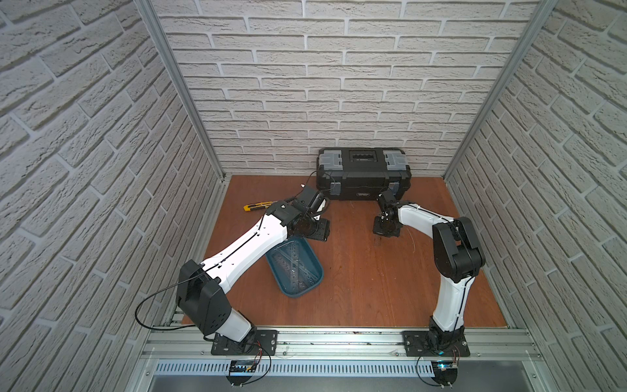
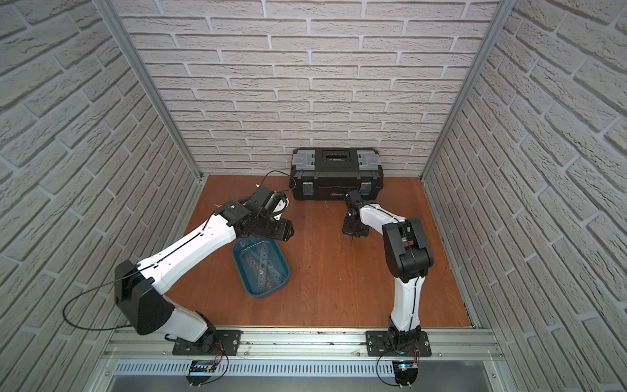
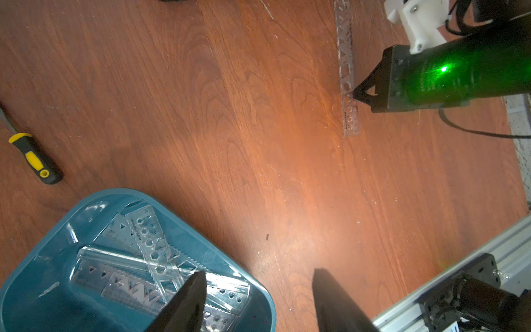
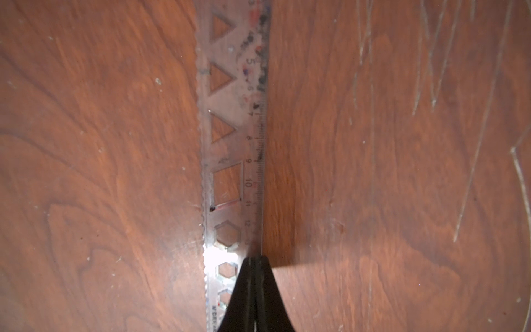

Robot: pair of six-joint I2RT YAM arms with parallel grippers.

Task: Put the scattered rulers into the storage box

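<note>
A clear ruler [image 4: 225, 105] lies flat on the table in the right wrist view, with cut-out triangles and hexagons. Over its right edge is my right gripper, its fingers together; whether the thin ruler is between them cannot be made out. The left wrist view shows the same ruler [image 3: 346, 66] beside the right fingertips. The teal storage box [image 1: 316, 277] holds several clear rulers [image 3: 146, 238], some crossing each other. My left gripper hangs near the box's edge, its fingers apart and nothing between them.
A yellow-and-black screwdriver [image 3: 38, 160] lies beyond the box. A yellow cutter [image 1: 256, 205] is at the back left. A large black toolbox [image 1: 363, 175] stands against the rear wall. Bare table lies between the box and the right arm.
</note>
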